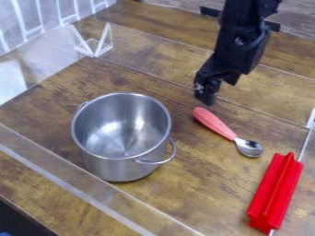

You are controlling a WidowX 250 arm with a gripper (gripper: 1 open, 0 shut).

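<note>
My black gripper [207,90] hangs open over the back middle of the wooden table, behind a pink-handled spoon [219,127] that lies with its metal head to the right. A steel pot [121,161] with wire handles stands at the left front of the spoon. A red tray-like object [274,192] lies lengthwise at the right front.
The wooden table [172,207] has free room in front and at the back left. A clear plastic piece [92,41] and a pale slatted edge [31,18] are at the back left.
</note>
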